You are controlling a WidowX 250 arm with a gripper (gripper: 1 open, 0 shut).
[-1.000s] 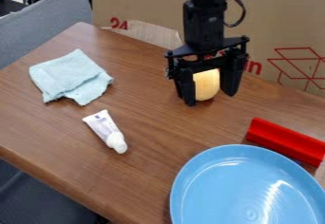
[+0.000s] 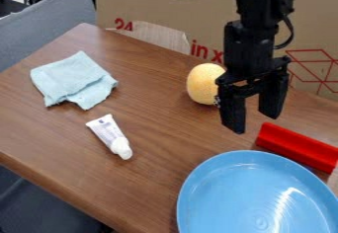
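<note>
My black gripper [image 2: 252, 104] hangs open over the right half of the wooden table, just right of a round yellow object [image 2: 204, 84] that it partly hides, and above a red box [image 2: 297, 147]. Nothing shows between its fingers. A white tube [image 2: 110, 135] lies at the centre left, a folded pale blue cloth [image 2: 73, 80] at the upper left. A large blue plate [image 2: 258, 202] fills the lower right.
A cardboard panel [image 2: 145, 5] stands along the back edge of the table [image 2: 152, 168]. The middle of the wood is clear between the tube, the yellow object and the plate.
My gripper has moved to the right, from over the yellow object toward the red box, uncovering more of the yellow object. The objects on the table look unmoved.
</note>
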